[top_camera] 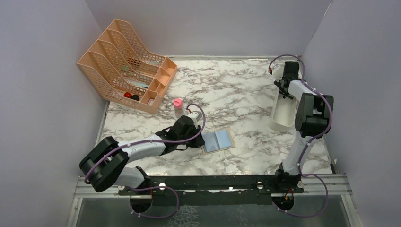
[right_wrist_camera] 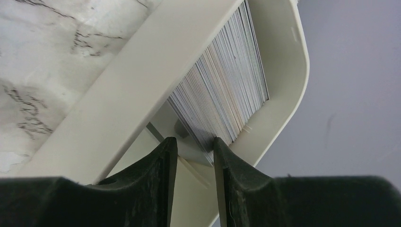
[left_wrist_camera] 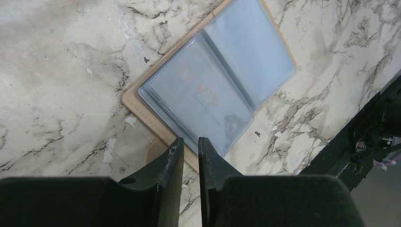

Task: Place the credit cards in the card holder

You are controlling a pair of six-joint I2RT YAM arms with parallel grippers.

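The card holder (left_wrist_camera: 203,94) lies unfolded on the marble table, its clear blue sleeves facing up, with a VIP print showing in one. My left gripper is at its near edge, part open with a narrow empty gap. In the right wrist view, a long stack of cards (right_wrist_camera: 222,71) stands on edge inside a cream tray (right_wrist_camera: 108,85). My right gripper is over the tray at the end of this stack. Its fingers are apart, and one fingertip (right_wrist_camera: 218,146) overlaps the end cards in view; contact cannot be made out.
At the far left stands an orange perforated organizer (top_camera: 163,87) holding small items. A pink-capped bottle (top_camera: 178,103) is just behind my left arm. The tray runs along the right wall, its front half empty. The middle of the table is clear.
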